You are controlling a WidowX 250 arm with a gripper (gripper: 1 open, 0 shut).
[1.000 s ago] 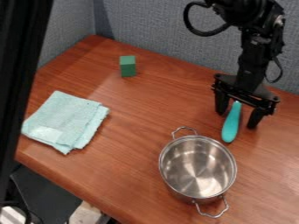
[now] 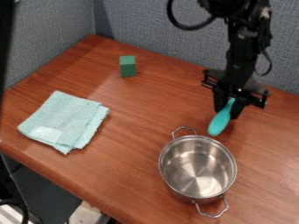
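My gripper (image 2: 233, 95) is at the back right of the table with a teal elongated object (image 2: 219, 121) between or just below its fingers, tilted with its lower end toward the pot. Whether the object touches the table is hard to tell. A steel pot (image 2: 197, 168) with two handles stands in front of it at the lower middle.
A folded pale cloth (image 2: 63, 120) lies on the left of the wooden table (image 2: 117, 162). A green block (image 2: 128, 66) stands at the back. Grey walls bound the back and left; the table's middle is clear.
The gripper has moved up and slightly left, and the teal object has moved with it, shifting left and tilting more.
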